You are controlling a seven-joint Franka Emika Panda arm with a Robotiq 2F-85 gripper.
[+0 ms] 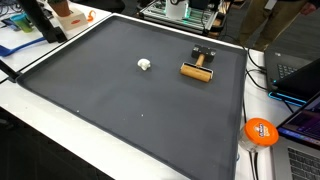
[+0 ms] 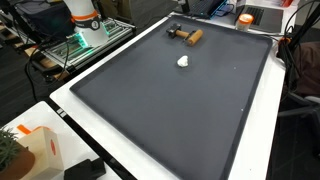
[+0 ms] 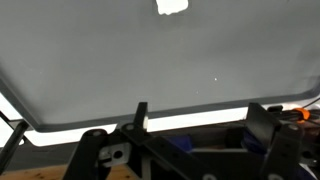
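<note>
A small white object (image 1: 144,64) lies on the dark grey board, left of the board's middle in exterior view 1. In exterior view 2 the same white piece (image 2: 183,61) sits toward the far end, and at the top of the wrist view the white piece (image 3: 172,6) is partly cut off. A roller-like tool with an orange-brown cylinder (image 1: 197,73) and a dark end rests near the board's far right part. My gripper shows at the bottom of the wrist view, its two dark fingers wide apart, only board and edge between them.
The board (image 1: 125,100) has a dark raised rim and is mostly bare. An orange-lidded container (image 1: 261,132) stands off its right side beside a laptop (image 1: 298,158). The robot's white base (image 2: 88,28) is at the left in exterior view 2.
</note>
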